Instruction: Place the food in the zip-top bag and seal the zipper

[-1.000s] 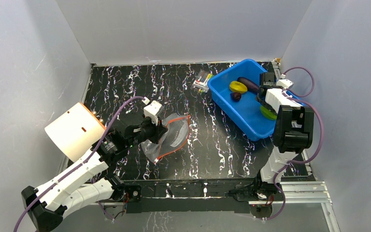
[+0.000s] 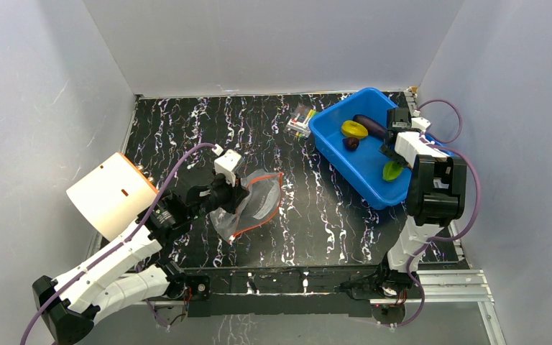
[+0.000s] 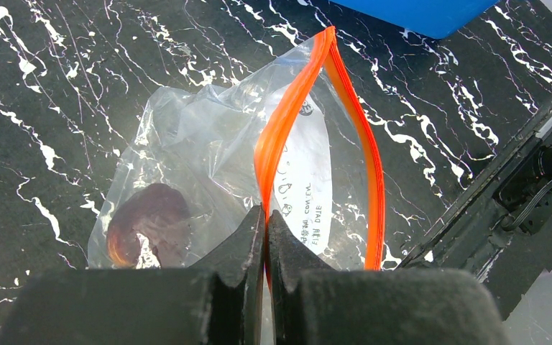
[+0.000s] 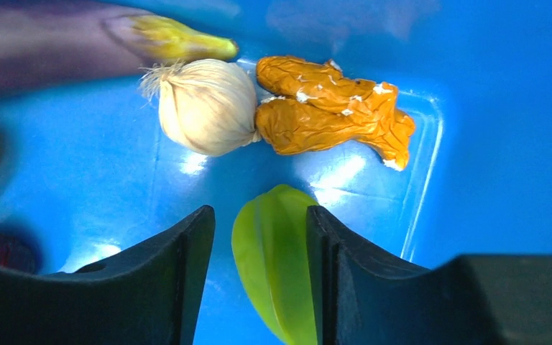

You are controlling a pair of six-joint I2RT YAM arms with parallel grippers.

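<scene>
The zip bag (image 3: 208,144) with orange zipper lies on the marble table, a reddish-brown food (image 3: 147,223) inside. My left gripper is shut on the bag's zipper edge. Inside the blue bin (image 2: 352,172), my right gripper is part open over a green pepper-like food (image 4: 269,266); whether it touches is unclear. Also in the bin are an eggplant (image 4: 57,43), onion (image 4: 205,108), fried-chicken-like pieces (image 4: 330,115), a yellow food (image 2: 353,130) and a dark round food (image 2: 351,143).
A small packet (image 2: 300,121) lies left of the bin. A cream cylinder is at the left, behind the left arm. Bare table (image 2: 323,230) lies between bag and bin.
The green food shows more beside the right gripper in the top view, and the right arm has shifted slightly. The left arm and bag have stayed put.
</scene>
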